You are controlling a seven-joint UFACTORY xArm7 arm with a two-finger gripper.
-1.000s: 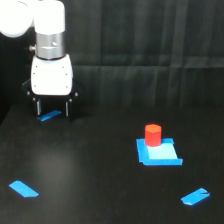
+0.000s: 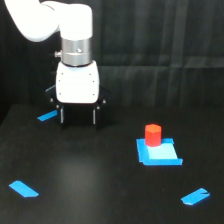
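Note:
A small red block [image 2: 153,135] stands at the back left part of a white square [image 2: 160,152] edged in blue on the dark table. My gripper [image 2: 79,118] is well to the left of the block and a bit farther up the view, pointing down. Its two dark fingers are wide apart, and nothing shows between them. How high the fingertips are above the table is hard to tell.
Strips of blue tape lie on the dark table: one at front left [image 2: 23,188], one at front right [image 2: 195,197], and one behind the gripper at left [image 2: 47,116]. Between gripper and block the surface is clear. A dark curtain [image 2: 150,60] hangs behind.
The arm and open gripper have shifted right and slightly lower in the view, away from the back-left tape strip. The red block and the blue-edged square have stayed put.

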